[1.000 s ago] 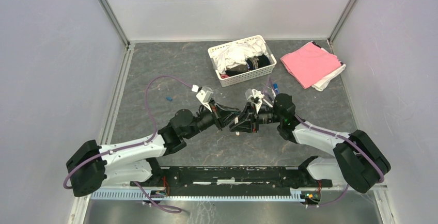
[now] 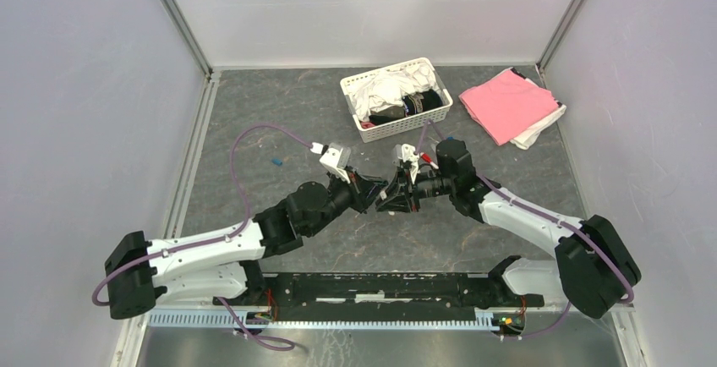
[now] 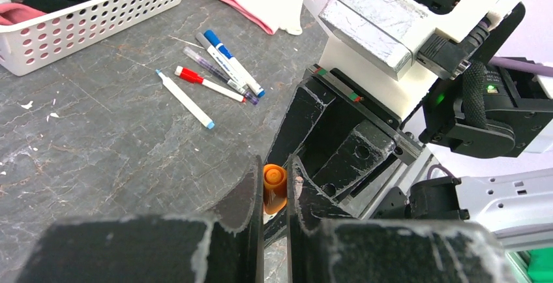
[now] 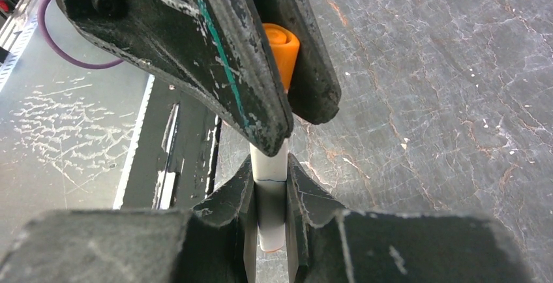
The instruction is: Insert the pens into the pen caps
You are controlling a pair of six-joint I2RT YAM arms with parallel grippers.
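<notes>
Both grippers meet near the middle of the table. My left gripper is shut on an orange pen cap point(image 3: 274, 177). My right gripper is shut on the white barrel of a pen point(image 4: 269, 162), upright in the right wrist view, with the orange piece point(image 4: 283, 53) at its top between the left gripper's fingers. Whether barrel and cap are fully joined is hidden by those fingers. Several loose pens and markers, among them a red-capped marker point(image 3: 190, 75) and a white pen point(image 3: 186, 100), lie on the table beyond.
A white basket of cloths point(image 2: 363, 133) stands at the back. Pink and white folded cloths point(image 2: 507, 105) lie at back right. A small blue cap point(image 2: 276, 161) lies left of centre. The left part of the table point(image 2: 237, 105) is mostly clear.
Both arms have shifted slightly over the last second, the right one a little toward the back, still meeting at the same place with the pen between them.
</notes>
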